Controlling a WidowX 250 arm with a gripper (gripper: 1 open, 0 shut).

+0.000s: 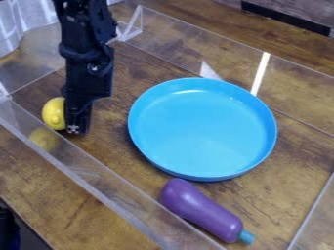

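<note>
The black gripper (73, 121) is low at the left, its tip beside a yellow object (54, 112) on the wooden surface, behind the clear front wall. The fingers are dark and small, so their state and any contact with the yellow object are unclear. A blue plate (201, 129) lies to the right of the gripper, and a purple eggplant-like object (198, 208) with a teal end lies at the lower right.
Clear plastic walls bound the wooden area (170, 59); the near one runs diagonally just in front of the yellow object. Bare wood lies behind the plate.
</note>
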